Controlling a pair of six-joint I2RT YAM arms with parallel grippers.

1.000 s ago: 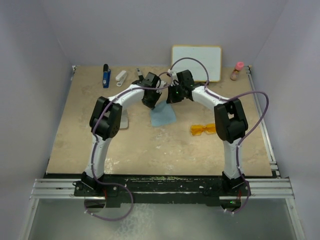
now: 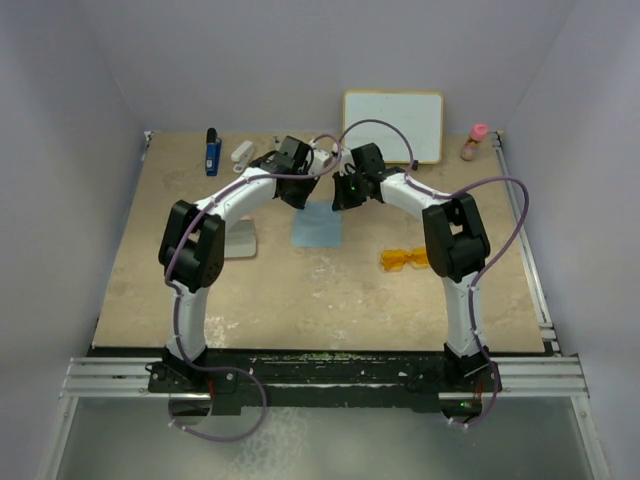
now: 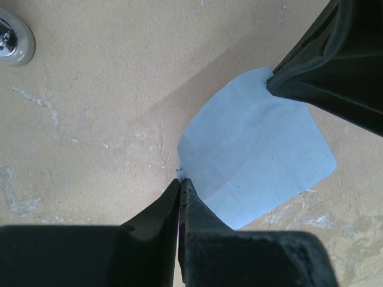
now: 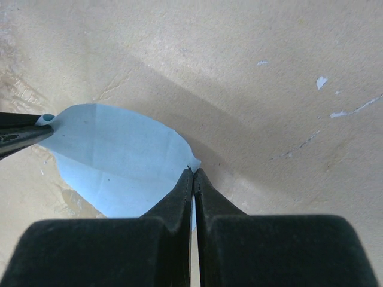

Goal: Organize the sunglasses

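Observation:
A light blue cloth [image 2: 317,228] spreads between my two grippers, its upper corners raised off the table. At one corner my left gripper is shut, a bit of the cloth [image 3: 248,146] pinched at its fingertips. The opposite upper corner of the cloth [image 4: 119,140] is in the tips of my right gripper, also shut. In the top view the left gripper [image 2: 299,205] and the right gripper [image 2: 338,207] face each other closely. No sunglasses are clearly recognisable; an orange bow-shaped object [image 2: 404,259] lies to the right.
A pale flat case-like object [image 2: 240,240] sits under the left arm. Along the back are a blue stapler-like item [image 2: 213,153], a white block [image 2: 242,152], a whiteboard [image 2: 393,125] and a pink-capped bottle [image 2: 474,142]. The table's front middle is clear.
My left gripper has moved left with its cloth corner, and the right has shifted only slightly. The cloth has swung left and hangs straighter between them.

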